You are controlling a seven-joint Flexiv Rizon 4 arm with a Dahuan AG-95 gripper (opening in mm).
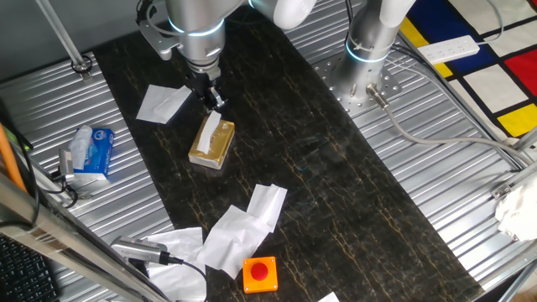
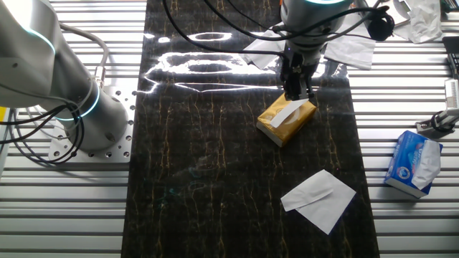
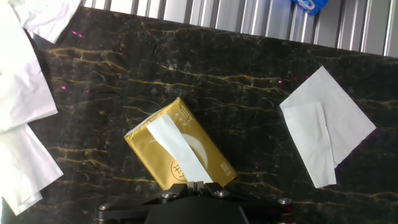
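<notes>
A gold tissue pack (image 1: 211, 152) lies on the dark marbled tabletop, and a white tissue (image 1: 209, 132) sticks out of its top. My gripper (image 1: 217, 106) hangs just above the pack's far end. In the wrist view, the pads of my gripper meet at the bottom middle, so it looks shut. The tissue (image 3: 180, 148) runs across the gold pack (image 3: 207, 150) towards those fingertips. Whether its end touches them or lies below them cannot be made out. From the opposite side, the gripper (image 2: 299, 97) covers part of the pack (image 2: 273, 129).
Loose white sheets lie beside the pack (image 1: 164, 104) and nearer the front (image 1: 233, 239). An orange box with a red button (image 1: 260, 274) stands there too. A blue tissue pack (image 1: 99, 153) rests on the ribbed metal at left. Right of the gold pack, the tabletop is clear.
</notes>
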